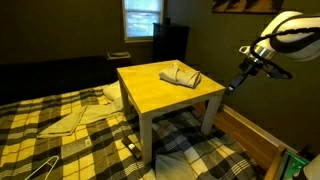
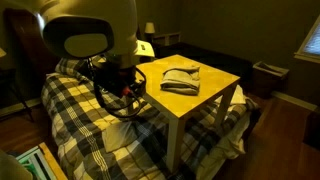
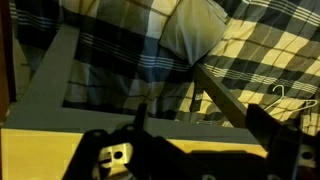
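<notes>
A folded grey-beige cloth (image 1: 180, 74) lies on the yellow-topped table (image 1: 150, 95), toward its far side in exterior view 1. The same cloth (image 2: 180, 80) shows in exterior view 2 near the middle of the tabletop. My gripper (image 1: 237, 82) hangs in the air beyond the right end of the table, apart from the cloth. In the wrist view my gripper is open, its dark fingers wide apart and nothing between them. Below it are the yellow table edge (image 3: 60, 150) and the plaid bedding; the folded cloth is outside this view.
Plaid bedding (image 1: 95, 145) surrounds the table, with grey-beige cloths (image 1: 62, 124) lying on it to the left. A white hanger (image 3: 280, 100) rests on the plaid in the wrist view. Much of the tabletop around the cloth is bare.
</notes>
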